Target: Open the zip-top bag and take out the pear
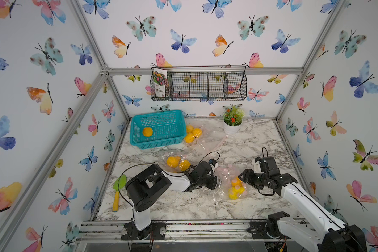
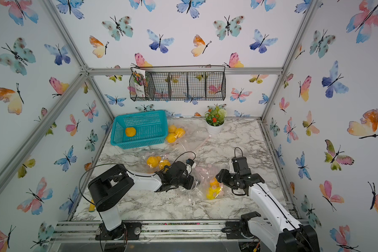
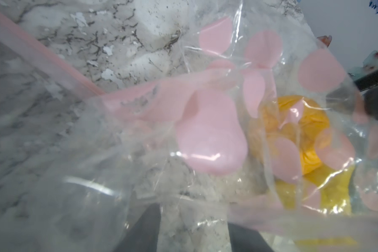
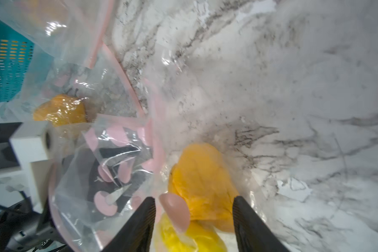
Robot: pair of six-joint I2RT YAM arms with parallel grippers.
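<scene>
A clear zip top bag with pink dots (image 3: 219,132) lies at the front middle of the table, between my two arms. Orange and yellow fruit (image 1: 236,189) shows through its plastic; which piece is the pear I cannot tell for sure. My left gripper stands part open at the bag's left side, film around and in front of its fingertips. Whether any film is caught there is unclear. On the bag's right, my right gripper is open, its two fingers on either side of the orange fruit (image 4: 208,184) as seen from the wrist, not closed on it.
A teal basket (image 1: 157,145) with one orange fruit stands at the back left. Two more bags of fruit (image 1: 179,163) lie near it. A white flower pot (image 1: 232,128) stands at the back, and a green-and-yellow utensil (image 1: 116,201) at the left. Table at the right is clear.
</scene>
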